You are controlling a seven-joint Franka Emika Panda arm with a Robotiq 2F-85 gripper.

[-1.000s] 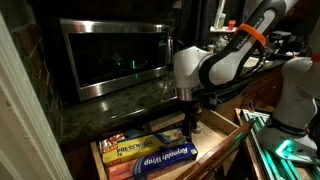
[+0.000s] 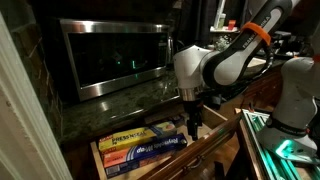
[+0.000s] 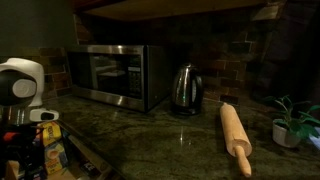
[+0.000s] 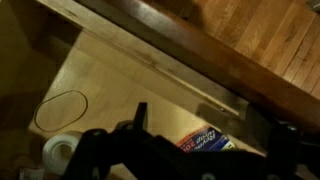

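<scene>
An open drawer [image 2: 205,146] juts out below the counter. Inside it, a yellow box [image 2: 128,138] and a dark blue box [image 2: 158,151] lie side by side at the left. My gripper [image 2: 192,130] points down over the drawer near its front panel. From the wrist, the wooden front panel [image 4: 215,58] runs diagonally just ahead of the gripper. Its fingers [image 4: 140,114] stand wide apart, open, with nothing held between them. Below them show the bare drawer bottom and the end of a colourful box [image 4: 205,140]. Whether the fingers touch the panel cannot be told.
A white roll [image 4: 60,152] and a thin dark loop [image 4: 61,111] lie in the drawer. On the counter are a microwave [image 3: 110,75], a kettle [image 3: 187,88], a rolling pin [image 3: 235,138] and a potted plant [image 3: 291,128]. Wooden floor [image 4: 280,35] lies beyond the panel.
The drawer's front panel and the boxes inside have shifted slightly back toward the counter. My gripper has moved only a little and now appears closer to the panel.
</scene>
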